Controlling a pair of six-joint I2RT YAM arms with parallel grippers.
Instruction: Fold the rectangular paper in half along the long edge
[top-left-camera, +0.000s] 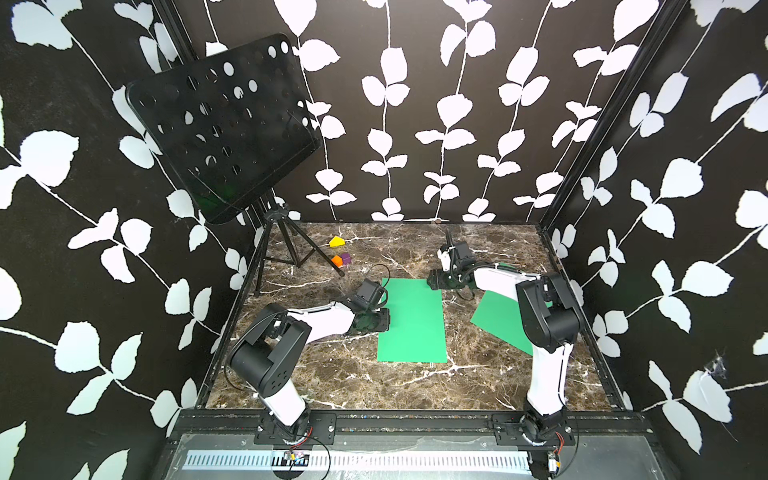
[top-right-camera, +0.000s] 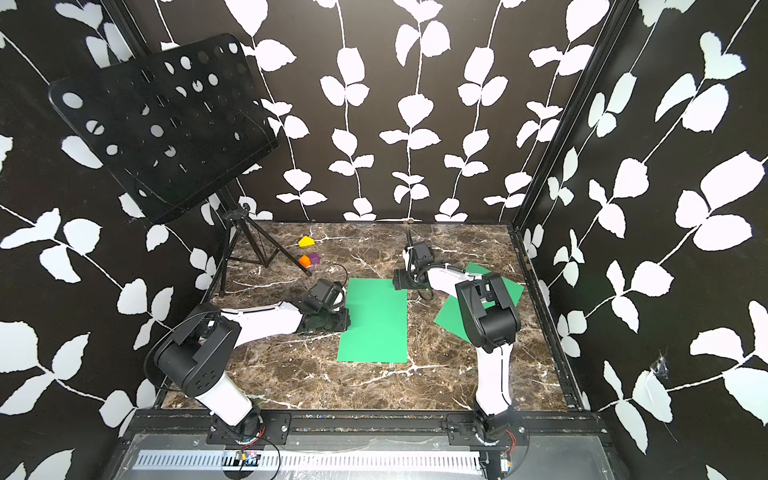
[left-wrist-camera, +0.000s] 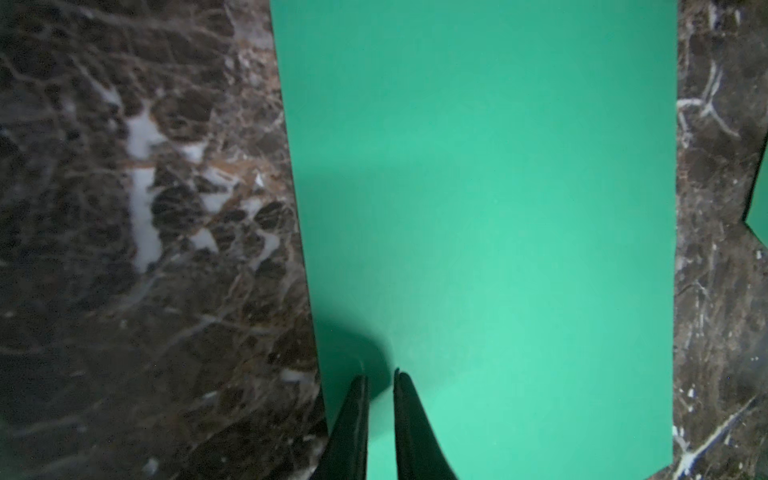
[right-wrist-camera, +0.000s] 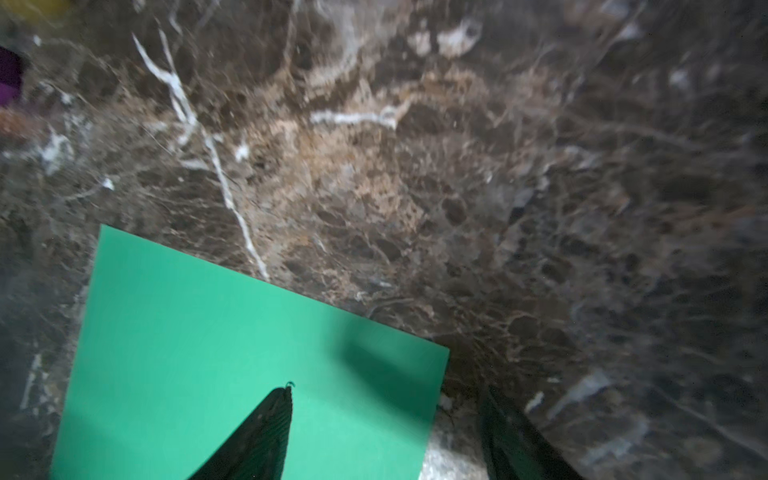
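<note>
A flat green rectangular paper (top-left-camera: 412, 340) lies on the marble tabletop between my arms, its long sides running front to back. My left gripper is over the paper just inside its left long edge. Its fingers stand close together with a narrow green strip showing between them; whether they pinch the paper cannot be made out. My right gripper is open at the paper's far right corner. One finger (right-wrist-camera: 268, 428) is over the paper and the other (right-wrist-camera: 504, 432) beyond its right edge, with nothing gripped.
Another green sheet (top-left-camera: 500, 320) lies at an angle to the right, partly beneath my right arm. Yellow (top-left-camera: 337, 241), orange (top-left-camera: 337, 261) and purple (top-left-camera: 346, 258) pieces sit at the back left near a black stand (top-left-camera: 296, 240). The tabletop in front of the paper is clear.
</note>
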